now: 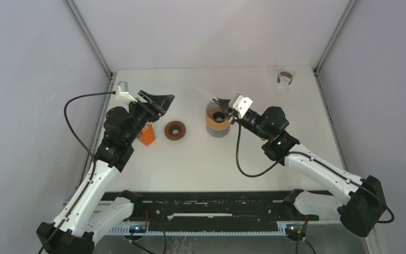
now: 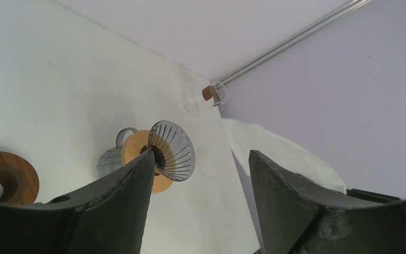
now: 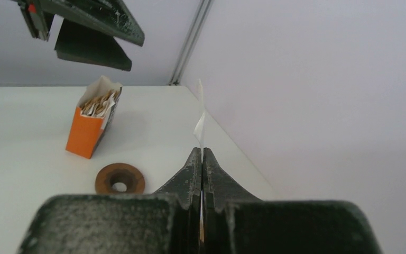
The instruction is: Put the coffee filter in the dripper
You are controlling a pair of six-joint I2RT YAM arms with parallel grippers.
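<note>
A thin white coffee filter rises edge-on from between the fingertips of my right gripper, which is shut on it. In the left wrist view the filter is a pale sheet at the right. The clear ribbed dripper sits with a wooden collar on a glass vessel; from above, my right gripper is over its far edge. My left gripper is apart from it to the left, fingers parted and nothing between them.
A brown wooden ring lies between the arms. An orange box holding folded filters stands under the left arm. A clear glass with a brown band is at the back right. The table's front middle is bare.
</note>
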